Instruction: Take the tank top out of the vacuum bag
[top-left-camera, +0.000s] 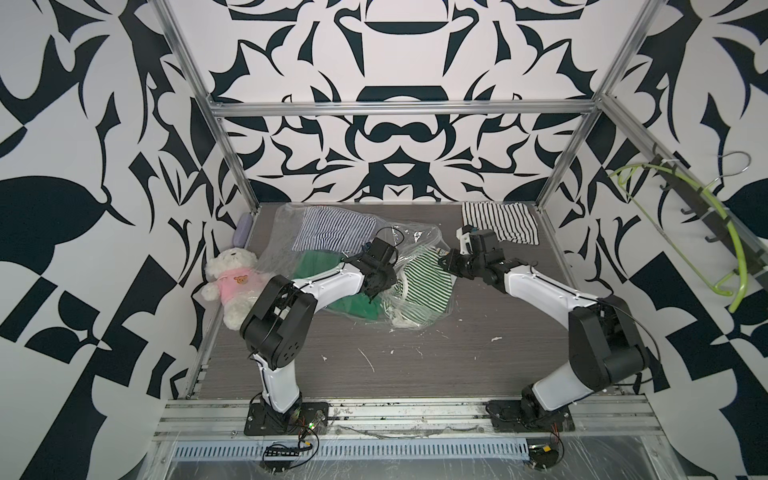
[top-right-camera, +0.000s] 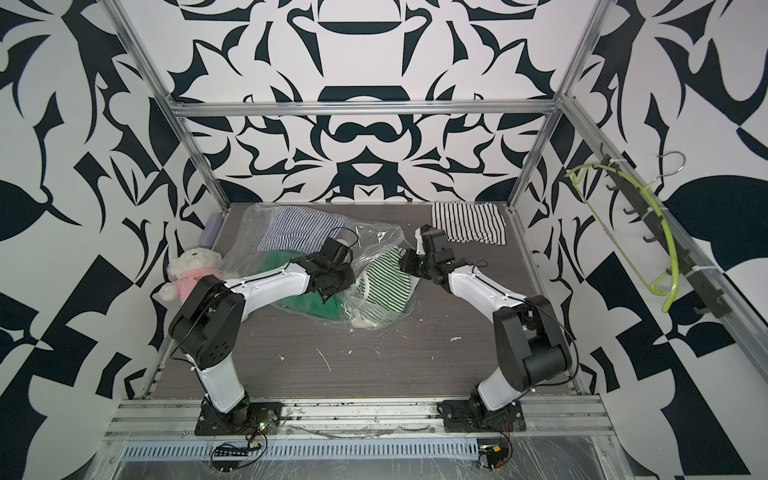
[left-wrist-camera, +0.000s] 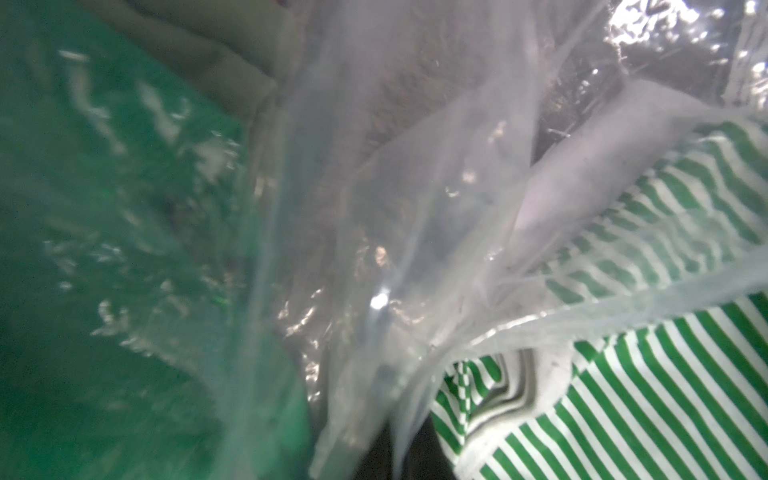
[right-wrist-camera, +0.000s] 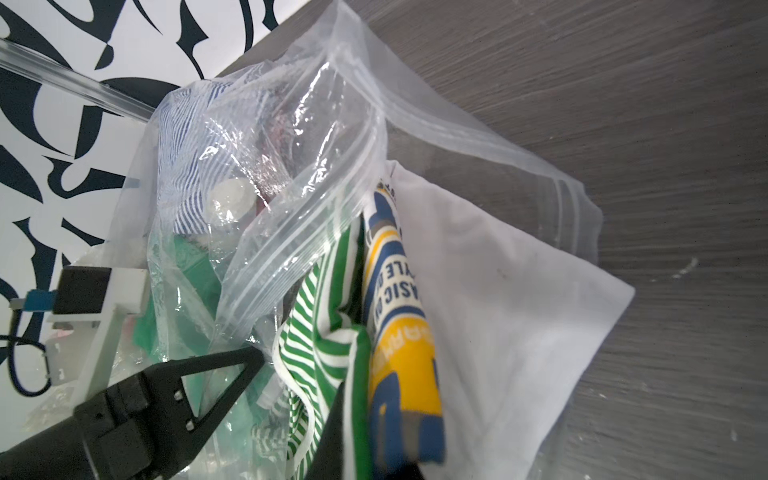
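The green-and-white striped tank top (top-left-camera: 428, 284) lies in the right end of the clear vacuum bag (top-left-camera: 416, 232), right of the table's middle. My right gripper is shut on its cloth at the bag's mouth; a white layer (right-wrist-camera: 504, 280) and a yellow-blue print (right-wrist-camera: 404, 344) show there. The white corner sticks out past the bag's lip. My left gripper (top-left-camera: 390, 281) stands just left of the striped cloth. In the left wrist view, bag film (left-wrist-camera: 384, 320) gathers down to its dark fingertips (left-wrist-camera: 424, 456), so it is shut on the film.
Inside or under the bag, a green cloth (top-left-camera: 352, 305) and a blue striped cloth (top-left-camera: 334, 229) lie to the left. A white bear (top-left-camera: 240, 296) sits at the left edge. A black-striped cloth (top-left-camera: 501, 221) lies back right. The front of the table is mostly clear.
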